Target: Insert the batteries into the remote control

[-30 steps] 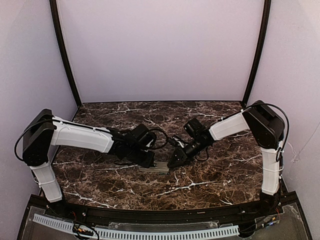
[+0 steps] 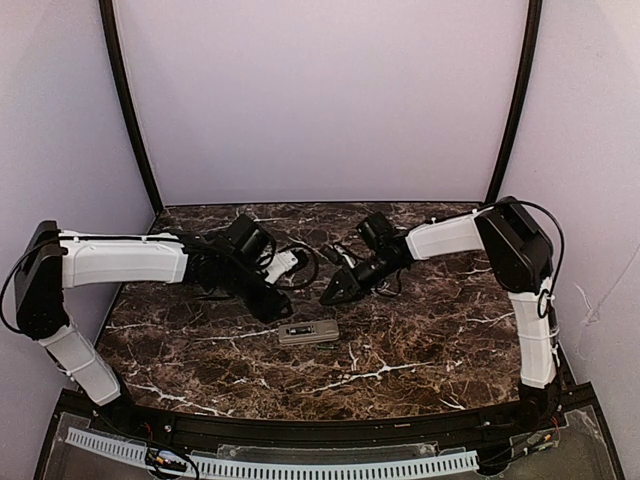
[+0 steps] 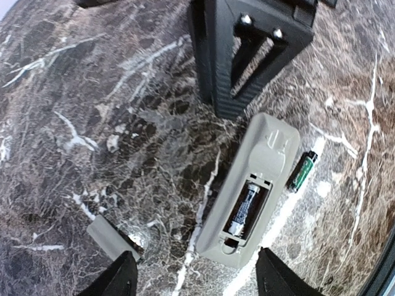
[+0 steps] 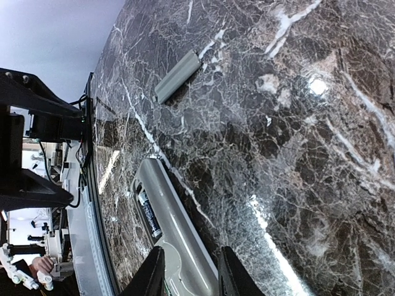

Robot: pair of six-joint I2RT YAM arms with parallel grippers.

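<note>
The grey remote (image 2: 308,333) (image 3: 269,145) (image 4: 179,227) lies on the marble table with a dark battery (image 3: 245,208) (image 4: 150,218) in its compartment. A green battery (image 3: 302,171) lies just beside it. A grey cover piece (image 3: 111,239) (image 4: 177,78) lies apart from the remote. My left gripper (image 2: 271,305) is part open above the table, nothing visible between its fingers. My right gripper (image 2: 334,296) hovers at the remote's right end; its fingertips show at the bottom of the right wrist view, and the remote's end is seen between them.
The marble table (image 2: 420,360) is clear around the remote at the sides, but not at the front. Both arms stand close together over the middle. Walls (image 2: 330,100) enclose the back and sides.
My left gripper has risen and moved back and left, uncovering the remote. My right gripper has lifted slightly back and left from the remote's end.
</note>
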